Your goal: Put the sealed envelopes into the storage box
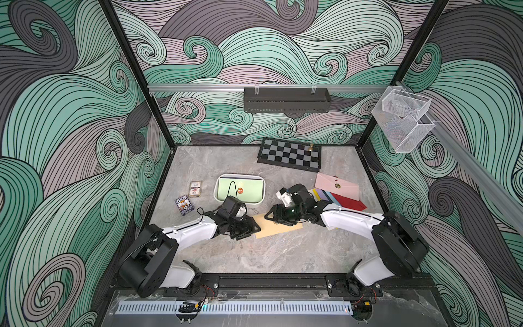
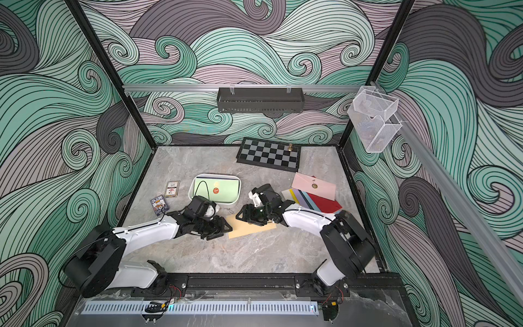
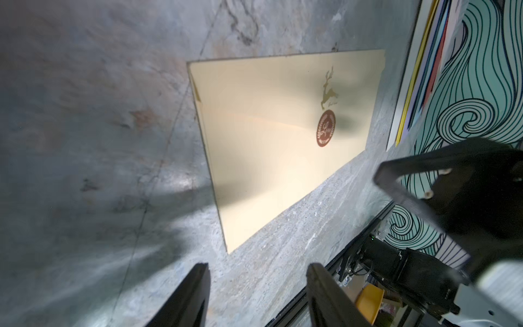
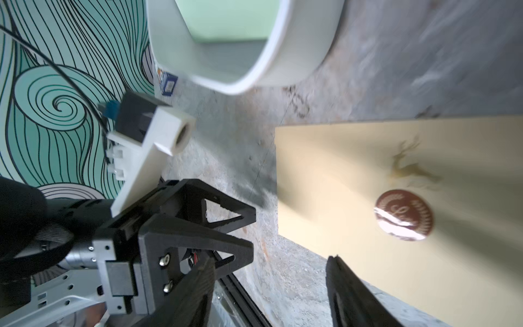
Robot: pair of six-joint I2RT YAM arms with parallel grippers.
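Note:
A tan envelope (image 3: 272, 136) with a round dark red seal (image 3: 325, 128) lies flat on the grey table between my two arms. Over its left end is my left gripper, open and empty. My right gripper also stands open above the envelope's middle, with nothing between its fingers. The white storage box (image 1: 239, 203) sits behind my left arm, and a light green envelope (image 1: 248, 188) with a red seal lies in it. To the right are a pink envelope (image 1: 343, 185), a red envelope (image 1: 348, 202) and several coloured ones fanned out, partly covered by my right arm.
A folding chessboard (image 1: 288, 153) lies at the back. Two card boxes, one pale (image 1: 195, 188) and one dark blue (image 1: 184, 205), are left of the storage box. Bare table shows along the front.

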